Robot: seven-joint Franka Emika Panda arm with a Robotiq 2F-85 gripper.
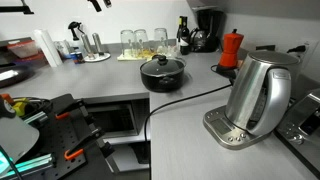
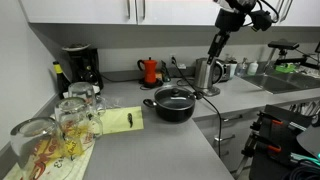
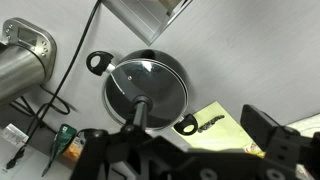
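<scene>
A black pot [image 1: 162,74] with a glass lid and a dark knob stands on the light counter. In the wrist view the pot [image 3: 145,85] lies under my gripper, whose fingers are wide apart with nothing between them. The left finger overlaps the pot's lower edge and lid in that view. Exterior view 2 has the gripper [image 2: 215,46] high above the counter, clear of the pot [image 2: 172,104] and to its right. No contact with anything shows.
A steel kettle [image 1: 262,90] stands on its base at the right, with a black cable across the counter. A red moka pot [image 2: 150,71], several glasses [image 2: 75,125] and a coffee maker [image 2: 85,62] stand around. A yellow-green cloth [image 2: 118,121] lies beside the pot. Below the counter a drawer [image 1: 115,118] is pulled out.
</scene>
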